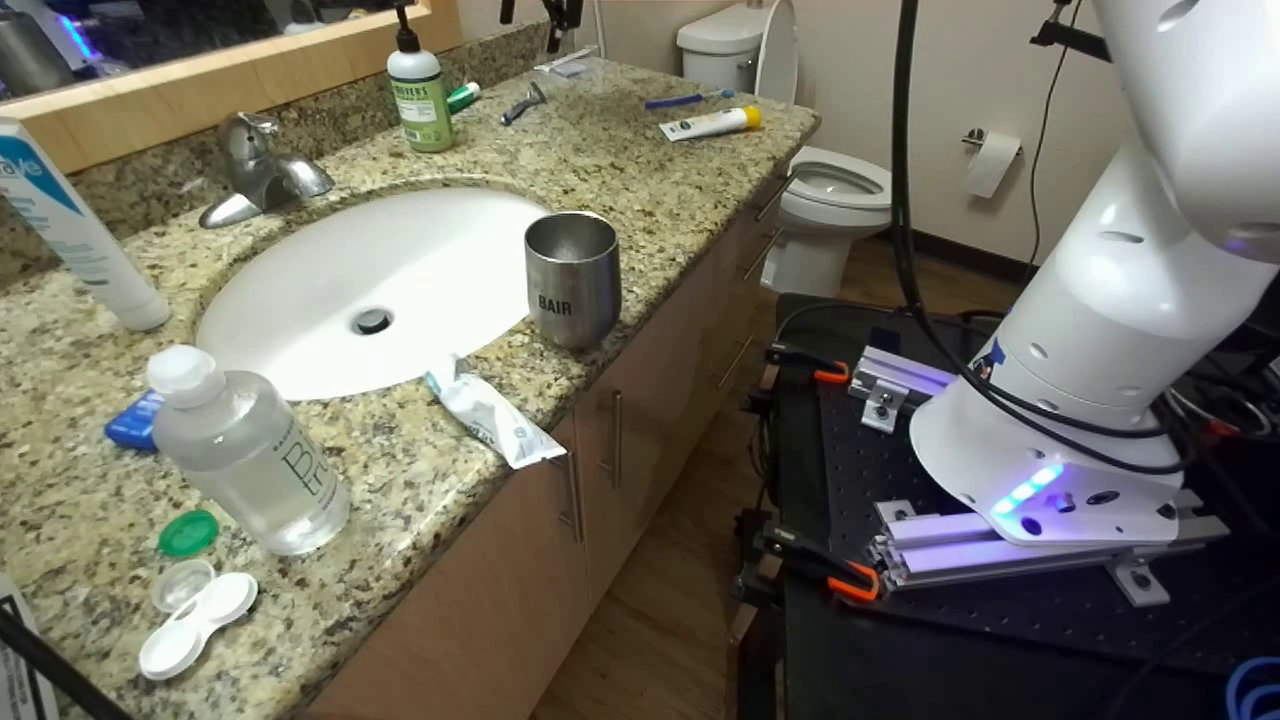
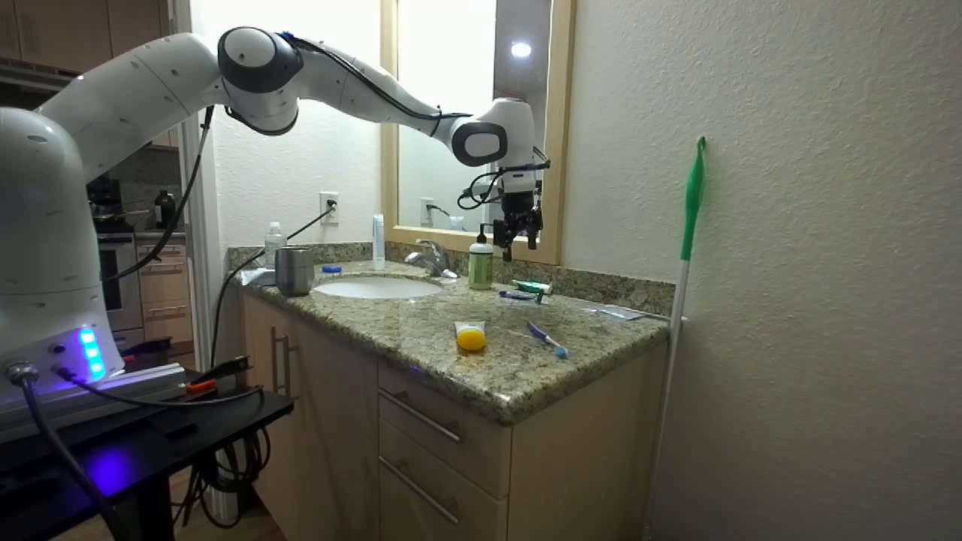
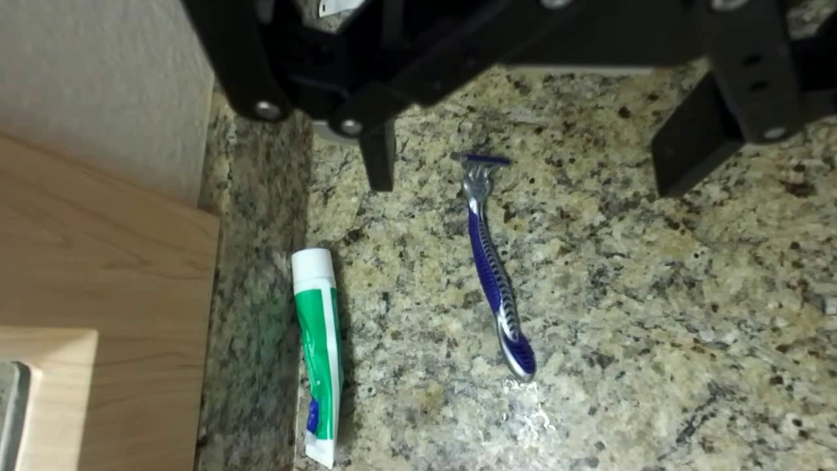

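Observation:
My gripper hangs above the granite counter with its fingers (image 3: 380, 159) spread wide and nothing between them. Below it, in the wrist view, lies a blue and silver razor (image 3: 488, 263), its head up between the two fingers and its handle running down the picture. To its left, along the backsplash, lies a green toothpaste tube (image 3: 320, 353) with a white cap. From the side, the gripper (image 2: 520, 251) is above and just right of the green soap bottle (image 2: 480, 263), clear of the counter.
A steel cup (image 1: 573, 282) stands by the sink (image 1: 396, 264) near the counter's front edge. A yellow-capped tube (image 1: 711, 124) and a blue toothbrush (image 1: 687, 101) lie toward the far end. The mirror frame (image 2: 561, 135) rises close behind the gripper.

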